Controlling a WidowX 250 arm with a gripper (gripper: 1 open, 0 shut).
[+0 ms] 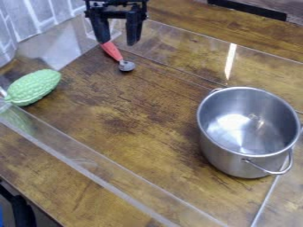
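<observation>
My black gripper [115,32] is at the top centre, its upper part cut off by the frame edge, with its two fingers apart. Just below it lies a red-handled utensil [112,55] with a round silver end, partly hidden by the gripper. A pale green textured oblong object [34,87] lies at the left. A large steel pot [246,133] with wire handles stands at the right.
The wooden table [130,142] is clear in the middle and front. Transparent walls or strips run along the left, front and back edges of the work area.
</observation>
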